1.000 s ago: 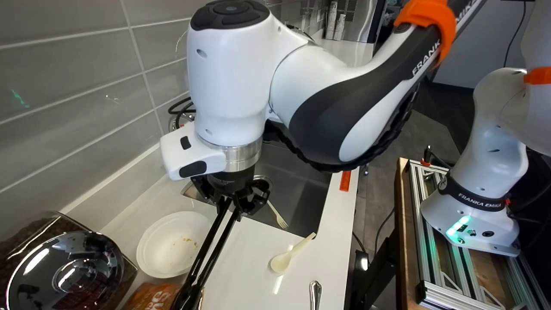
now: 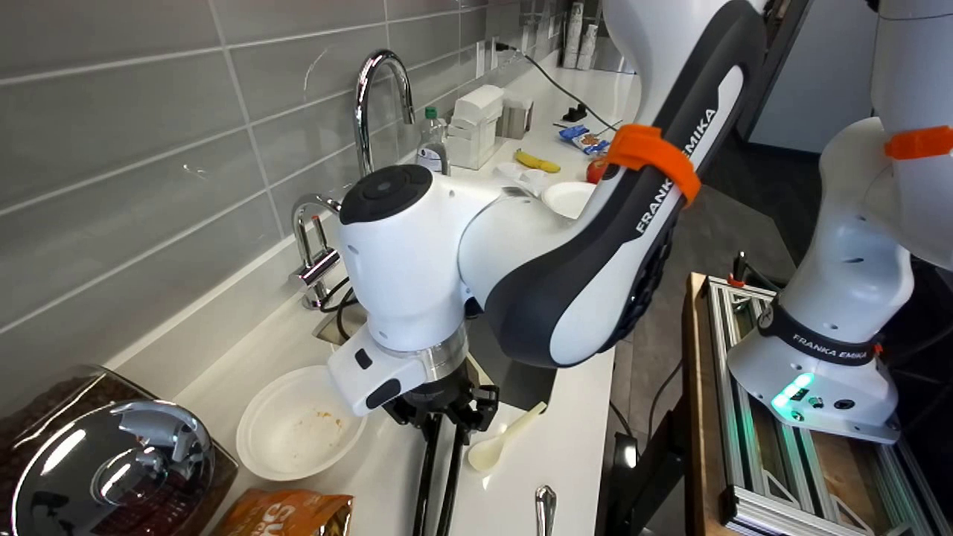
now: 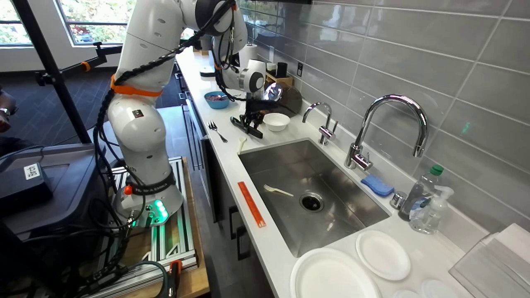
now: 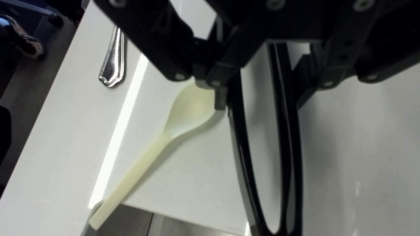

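Black tongs [image 4: 289, 157] run between the two fingers of my gripper in the wrist view, their arms spread apart. The fingertips sit close against the outer sides of the tongs. Exterior view 1 has the gripper [image 2: 449, 420] low over the counter, with the tongs [image 2: 426, 473] extending toward the front. From the other side, the tongs [image 3: 246, 127] appear at counter level below the gripper [image 3: 252, 118]. A pale spoon [image 4: 145, 155] lies beside the left finger, its bowl partly covered by it and its handle over the sink edge.
A white bowl [image 2: 299, 429] stands beside the gripper on the wall side. An orange bag [image 2: 286, 514] and a clear jar with a shiny lid [image 2: 112, 478] are nearer the camera. A metal fork [image 3: 217, 131] lies near the counter edge. The sink [image 3: 298, 188] contains a pale utensil [image 3: 278, 191].
My arm has come down and shifted right in exterior view 1, carrying the tongs closer to the spoon. The tongs' arms stand wider apart than before. Bowl and spoon have stayed put.
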